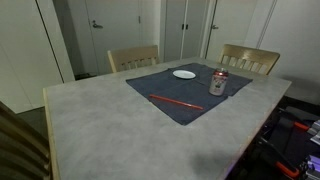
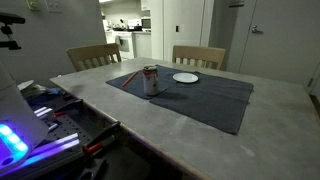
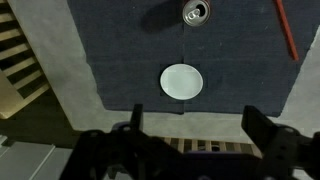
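Observation:
A white plate [image 3: 181, 82] lies flat on the dark cloth, nearest the gripper of the objects in the wrist view. Beyond it stands an upright can [image 3: 196, 12], seen from above there and from the side in the first exterior view [image 1: 219, 82]. A thin red stick [image 3: 286, 28] rests on the cloth to one side. My gripper is open high above the table, its dark fingers wide apart with nothing between them. Neither exterior view shows the gripper's fingers.
The dark cloth [image 1: 180, 112] covers part of the pale table [image 1: 100, 130]. Much of the tabletop beside the cloth is bare. Wooden chairs [image 2: 200, 58] stand around the table's edges.

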